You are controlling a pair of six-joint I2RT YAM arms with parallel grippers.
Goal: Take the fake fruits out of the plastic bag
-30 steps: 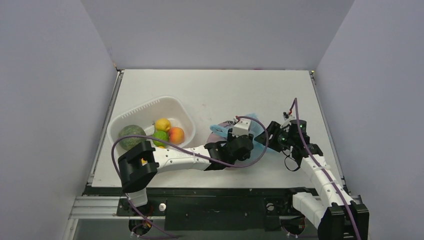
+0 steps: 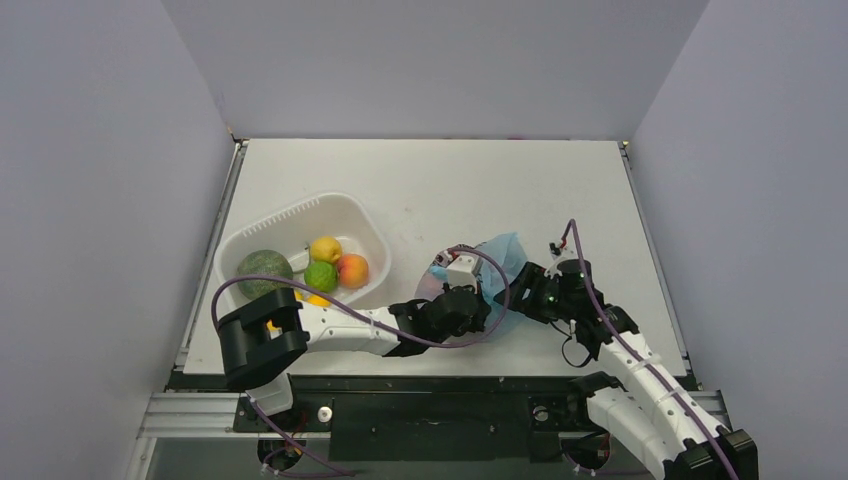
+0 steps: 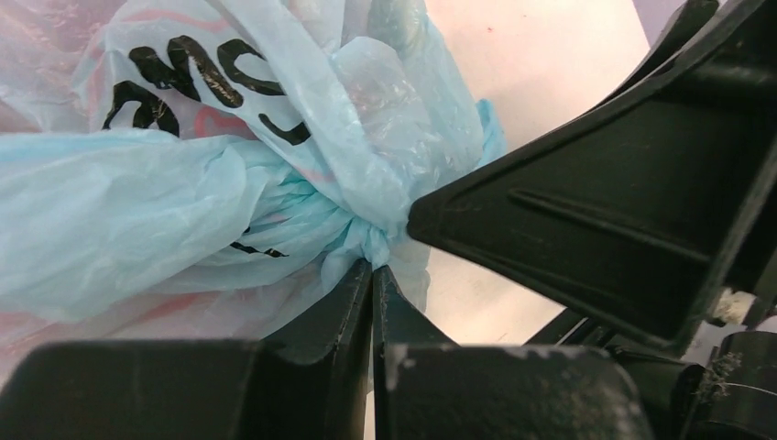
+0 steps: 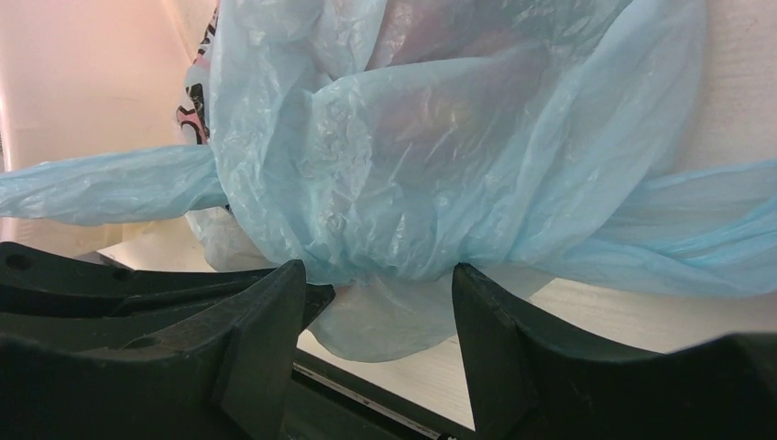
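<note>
The light blue plastic bag (image 2: 505, 250) lies crumpled around the middle of the table, partly covered by both arms in the top view. My left gripper is shut, with gathered bag plastic pinched at its tips; black lettering shows on the plastic beyond. From the right, my right gripper reaches the bag with its fingers apart, and bunched plastic lies between and just beyond the tips. Through the film in the right wrist view, blurred reddish and yellowish shapes show, too unclear to name.
To the left stands a white basket (image 2: 345, 205) holding a green melon-like fruit (image 2: 264, 264), a yellow fruit (image 2: 326, 249), a green one (image 2: 320, 276), a peach (image 2: 352, 270) and more orange-yellow pieces. The back of the table is bare. Both grippers are close together.
My left gripper has shifted slightly left and toward the front. The right arm has moved left and toward the front, over the bag. The basket's fruits stay put.
</note>
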